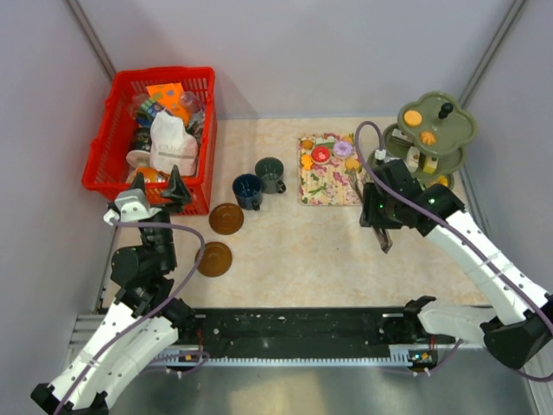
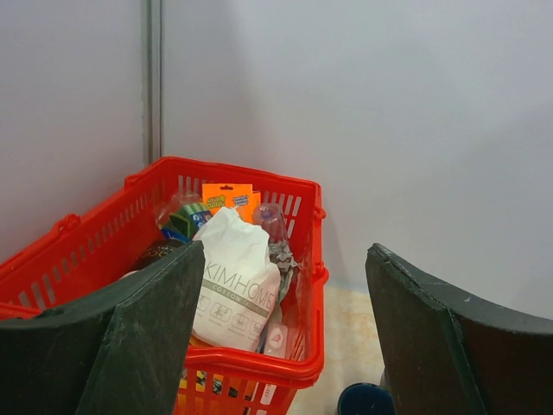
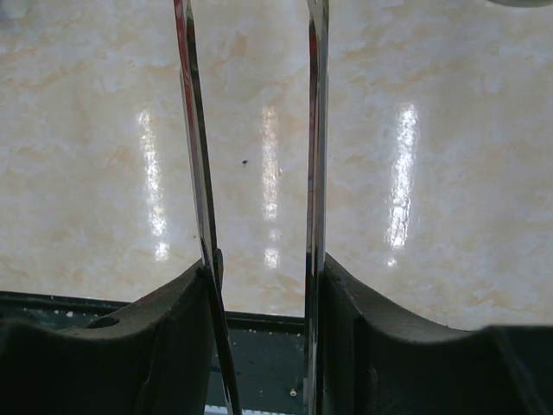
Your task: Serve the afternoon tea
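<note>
A green three-tier stand (image 1: 436, 130) holding small pastries stands at the back right. A floral tray (image 1: 327, 186) with colourful treats sits left of it. A blue mug (image 1: 247, 192), a green mug (image 1: 270, 173) and two brown coasters (image 1: 226, 219) are left of centre. My left gripper (image 1: 158, 188) hangs open by the red basket, nothing between its fingers. My right gripper (image 1: 370, 206) holds metal tongs over the table beside the tray's right corner; the right wrist view shows only bare table between the tongs' long arms.
The red basket (image 1: 108, 147), full of packages, fills the back left. The front centre of the table (image 1: 311, 259) is clear. Walls stand at the back and sides.
</note>
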